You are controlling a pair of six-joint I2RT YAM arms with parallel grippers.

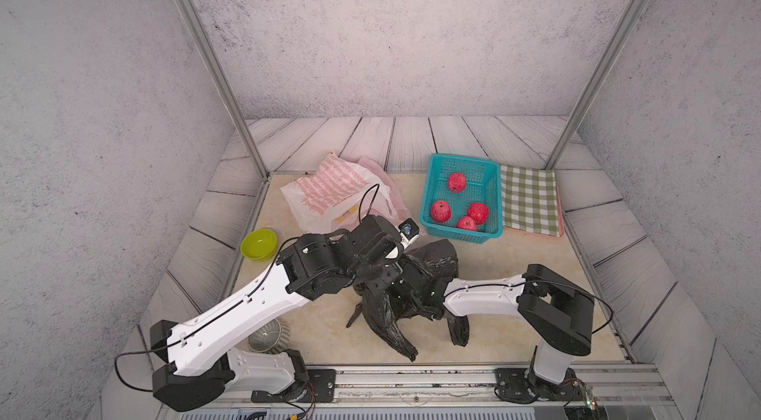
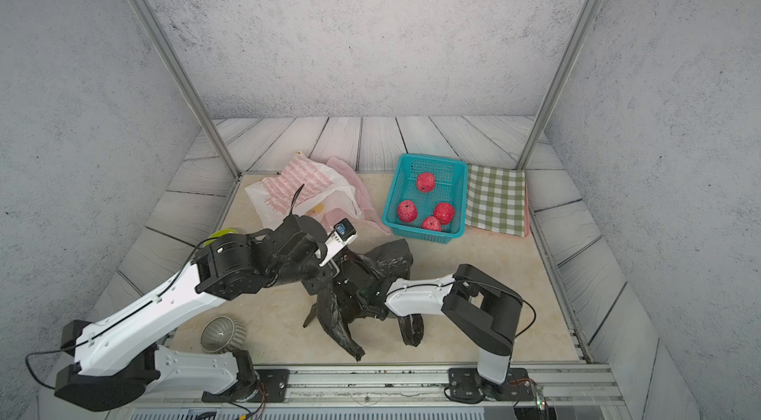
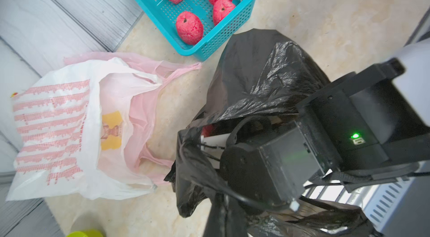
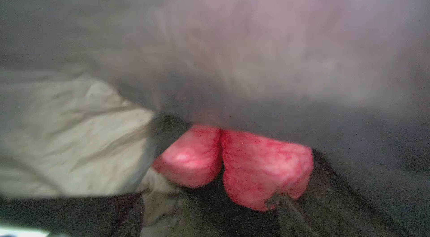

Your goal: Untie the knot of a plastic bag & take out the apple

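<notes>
A black plastic bag (image 1: 432, 257) lies at the front middle of the table, its mouth open in the left wrist view (image 3: 264, 71). My right gripper reaches into it, its housing above the opening; in the right wrist view two red apples (image 4: 264, 169) (image 4: 190, 156) show inside, under blurred plastic, and the fingertips cannot be made out. My left arm (image 1: 333, 257) is over the bag's left part; its fingers are hidden in the top views and not clear in the left wrist view.
A teal basket (image 2: 456, 178) holding several red apples stands behind the bag. White and pink bags (image 2: 293, 190) lie at the back left, a checked cloth (image 2: 495, 198) at the back right. A lime bowl (image 1: 258, 244) and a grey fluted bowl (image 2: 222, 334) are on the left.
</notes>
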